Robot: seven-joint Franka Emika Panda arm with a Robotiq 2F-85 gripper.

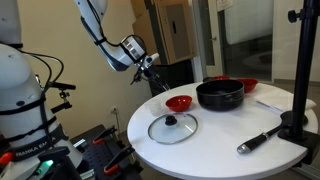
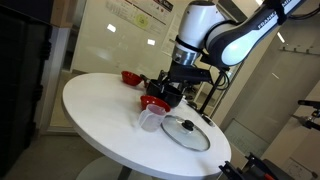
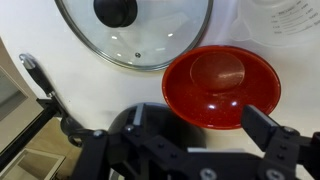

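Seen from the wrist, my gripper has its dark fingers spread wide, one at each side of the lower frame, with nothing gripped between them. A glossy red bowl [image 3: 221, 88] lies beyond them, its interior facing up. Part of a dark pot [image 3: 160, 122] shows lower down, partly covered by the gripper. In exterior view 1 the white arm [image 1: 128, 52] reaches in at the upper left; its fingertips are too small there to read. The red bowl [image 1: 179, 103] rests on the table left of the black pot [image 1: 220, 95].
A glass lid [image 1: 173, 128] with a black knob lies at the table's near side. A clear jug [image 2: 152, 118] stands beside the bowl. Another red bowl [image 2: 131, 77] sits farther off. A black-handled utensil [image 1: 259, 140] lies at right. The white table [image 1: 215, 145] is otherwise bare near its front.
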